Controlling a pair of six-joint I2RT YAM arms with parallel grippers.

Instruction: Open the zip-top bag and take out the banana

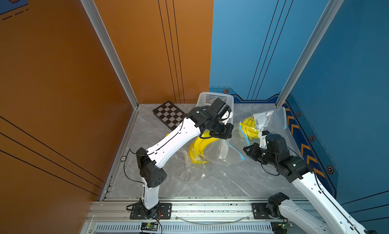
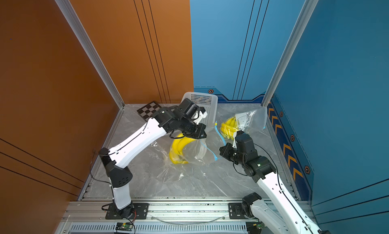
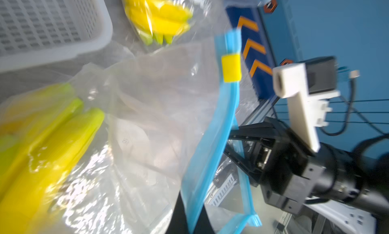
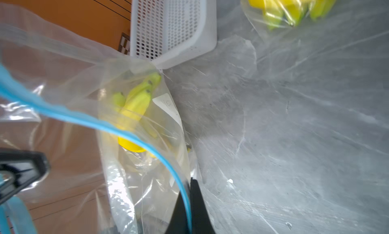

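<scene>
A clear zip top bag (image 3: 150, 92) hangs between my two arms, its blue-edged mouth spread. Yellow bananas lie inside, away from the mouth, and show through the plastic in the right wrist view too. My left gripper is shut on one blue zip lip (image 3: 208, 157). The opposite blue lip (image 4: 101, 124) runs into my right gripper, also shut. From above, the left gripper (image 1: 231, 131) is just left of the right gripper (image 1: 247, 150), with a gap between them. The left arm partly hides the bananas in the top views.
Another clear bag with bananas (image 1: 250, 127) lies at the back right. Behind the left gripper stands a white perforated basket (image 2: 202, 100). A checkered board (image 1: 168, 115) lies at the back left. The front of the grey table (image 1: 227, 185) is mostly clear.
</scene>
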